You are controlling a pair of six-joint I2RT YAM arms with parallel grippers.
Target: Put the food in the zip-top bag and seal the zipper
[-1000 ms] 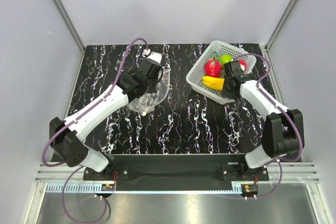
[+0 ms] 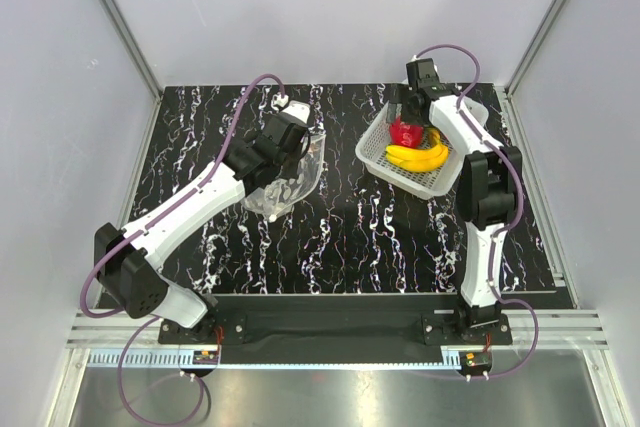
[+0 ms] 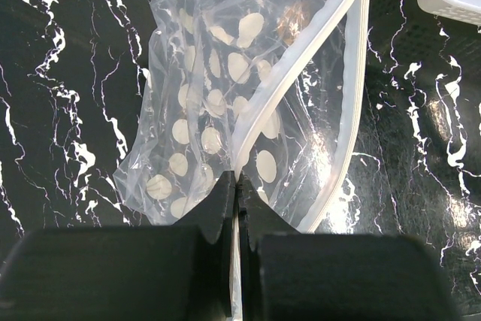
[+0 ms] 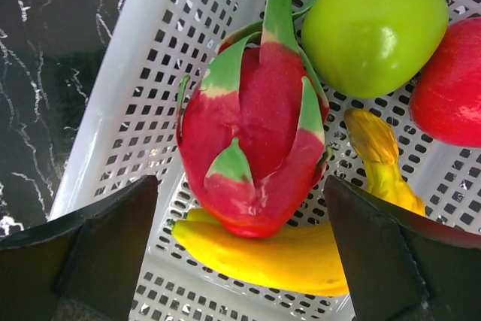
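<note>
The clear zip top bag (image 3: 203, 110) lies on the dark table at left-centre, its white-edged mouth spread apart. My left gripper is shut on one zipper edge, a thin strip of the bag showing between its fingers. On the right, a white basket (image 2: 372, 152) holds the food. In the right wrist view, a red dragon fruit (image 4: 252, 133) lies between the fingers of my right gripper, which is open above it. A yellow banana bunch (image 4: 263, 257) lies below the dragon fruit, a green apple (image 4: 374, 28) and a red fruit (image 4: 455, 84) to its right.
The basket's left wall (image 4: 98, 110) runs close beside the right gripper's left finger. Bare marbled table (image 2: 340, 217) lies between bag and basket and along the front.
My right arm has swung upward and left over the basket, from beside the bananas to above the dragon fruit. The left arm and bag have stayed in place.
</note>
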